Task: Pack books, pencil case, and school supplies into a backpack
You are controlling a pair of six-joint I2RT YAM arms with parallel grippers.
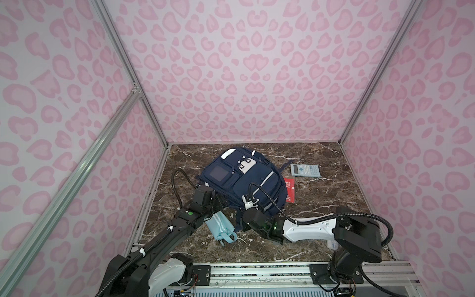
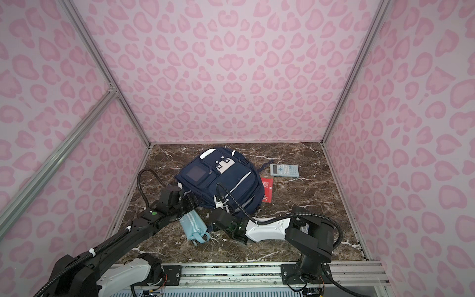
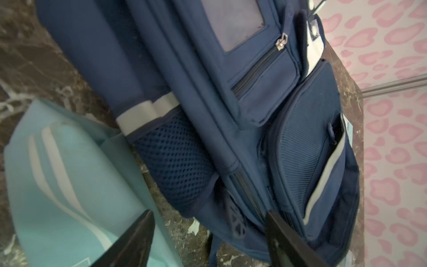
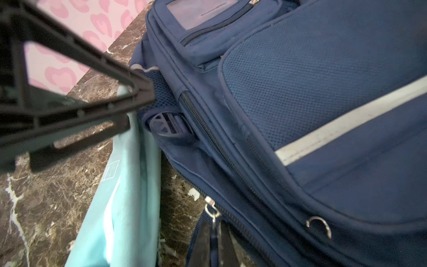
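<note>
The navy backpack lies on the marble top with both grippers at its near side. My left gripper stands open beside its lower edge and the light-blue pencil case, its fingers apart with nothing clearly between them. My right gripper is shut at a metal zipper pull on the bag's edge; whether it pinches the pull or strap behind is hard to tell. The pencil case lies below the bag, between the arms in both top views.
A light-blue calculator lies at the back right. A red book lies partly under the bag's right side. A pale item is mostly hidden behind the right arm. The right part of the top is fairly clear.
</note>
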